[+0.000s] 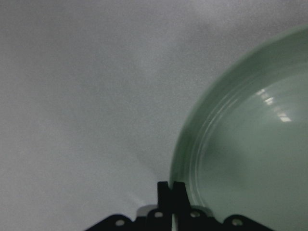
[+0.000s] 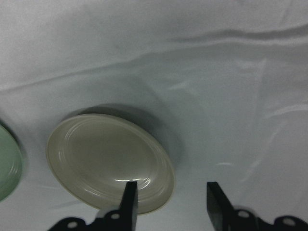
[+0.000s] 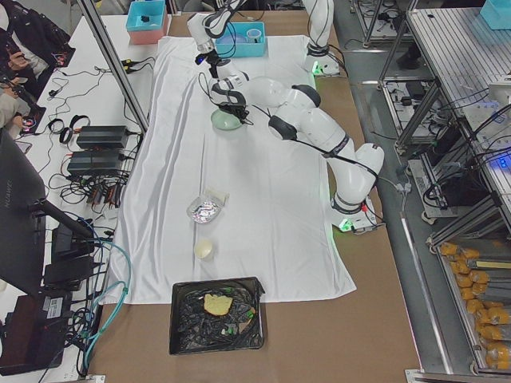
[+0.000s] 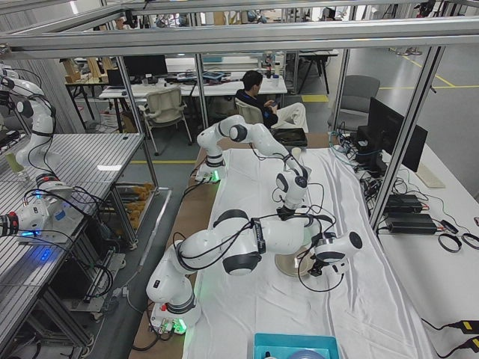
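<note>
A green plate [image 1: 245, 159] fills the right of the left wrist view, with my left gripper shut on its rim. In the camera left view the green plate [image 3: 223, 124] is under the left gripper, in mid-table. A beige oval plate [image 2: 108, 156] lies on the white cloth in the right wrist view, just right of the green plate [image 2: 7, 163]. My right gripper stands open above the beige plate's near right edge, with nothing seen between its fingers.
A blue bin [image 3: 239, 46] stands at the far end. A foil packet [image 3: 204, 209], a pale cup [image 3: 204, 249] and a black tray [image 3: 215, 335] with food lie toward the near end. The cloth's right half near the packet is clear.
</note>
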